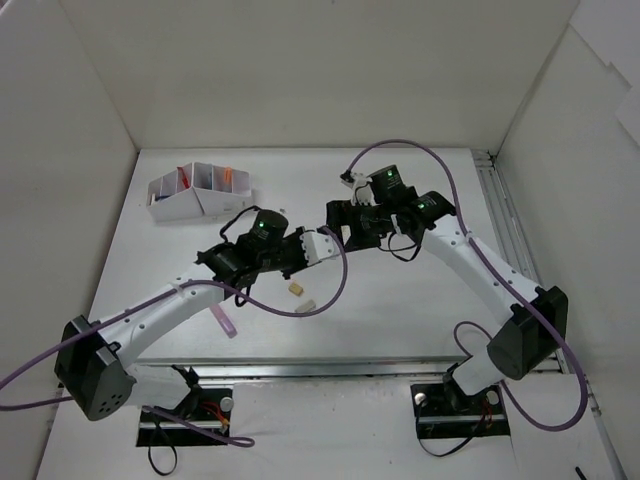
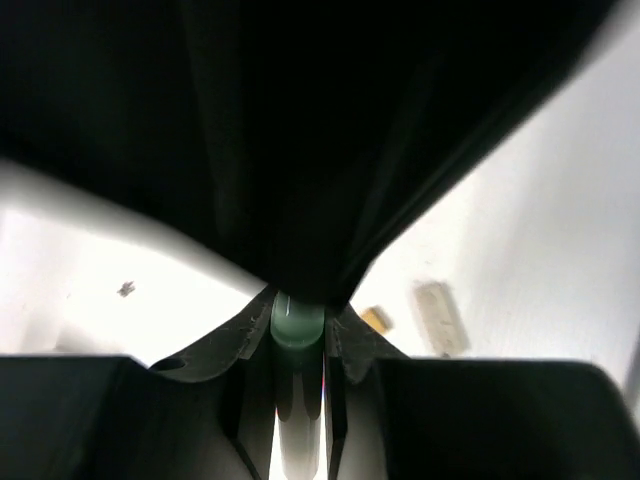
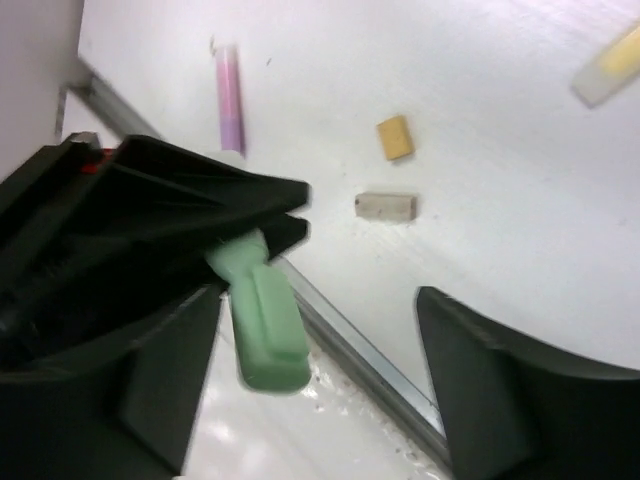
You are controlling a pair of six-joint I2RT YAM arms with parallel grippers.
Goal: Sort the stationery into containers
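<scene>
A green stick-shaped item (image 3: 270, 335) is clamped between the dark fingertips of my left gripper, its body jutting out past them. My right gripper is open, one finger on each side of the view, and the green item shows in front of its left finger. On the table lie a pink-purple marker (image 1: 223, 320), a small yellow block (image 1: 295, 288) and a whitish eraser-like block (image 1: 305, 307). The right wrist view also has a yellow-and-clear item (image 3: 610, 68) at its top right corner. The arms hide part of the table middle.
A white divided container (image 1: 200, 203) stands at the back left, with red and orange pieces in its compartments. The two grippers are close together over the table's centre. Bare table shows at the front right.
</scene>
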